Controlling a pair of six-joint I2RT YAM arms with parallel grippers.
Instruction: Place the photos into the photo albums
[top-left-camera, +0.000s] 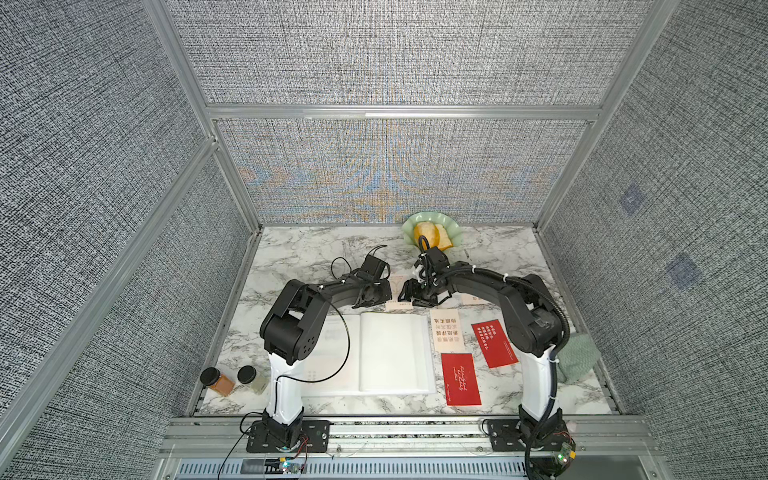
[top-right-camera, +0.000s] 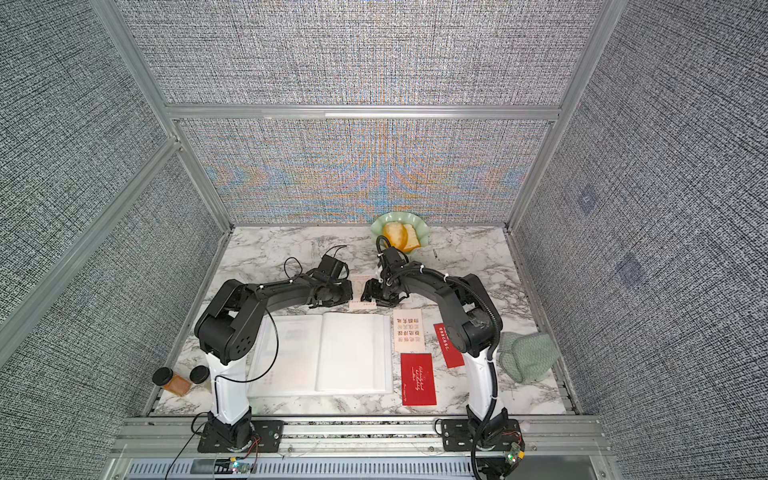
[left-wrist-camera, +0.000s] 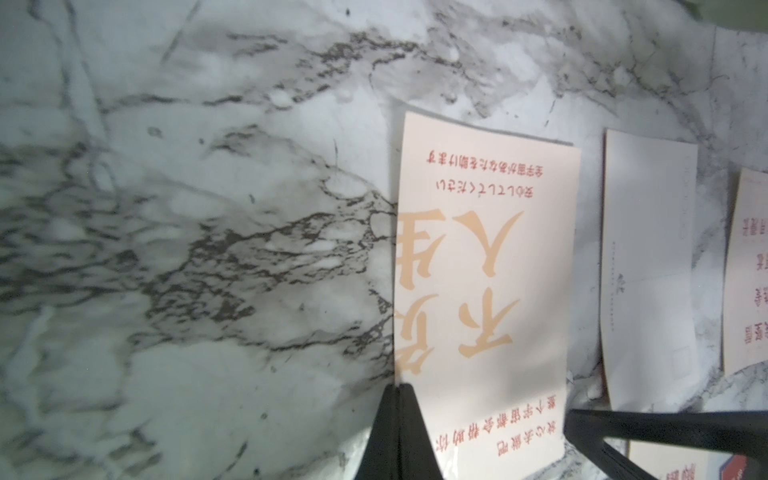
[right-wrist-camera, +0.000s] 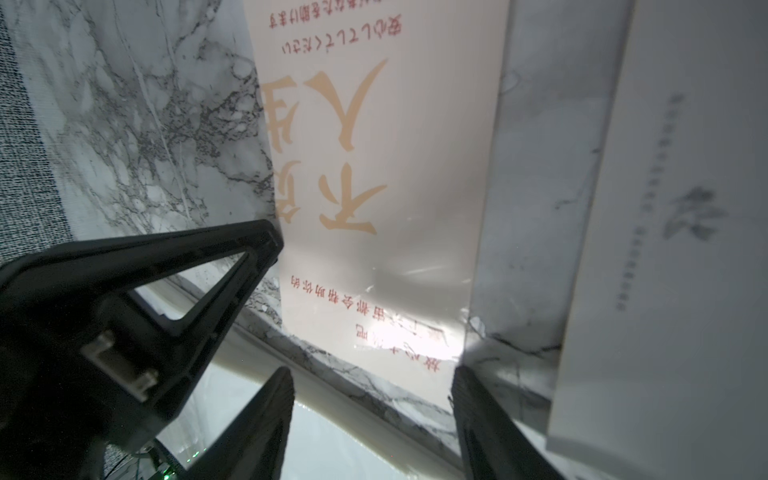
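Note:
A cream card with tan characters (left-wrist-camera: 488, 264) lies on the marble table behind the open album (top-left-camera: 396, 352). My left gripper is shut, its tips at the card's left edge; whether that edge is between them cannot be told. My right gripper stands open over the card's near end, one fingertip by the near right corner. To the right lie a pale card (left-wrist-camera: 649, 272), a cream text card (top-left-camera: 447, 329) and two red cards, one (top-left-camera: 495, 342) near the right arm and another (top-left-camera: 461, 379) nearer the front.
At the back stands a green bowl (top-left-camera: 452, 228) with yellow-and-white items. Two dark-lidded jars (top-left-camera: 217, 381) stand front left, and a green cloth (top-left-camera: 577, 357) lies at the right. The far left table is clear.

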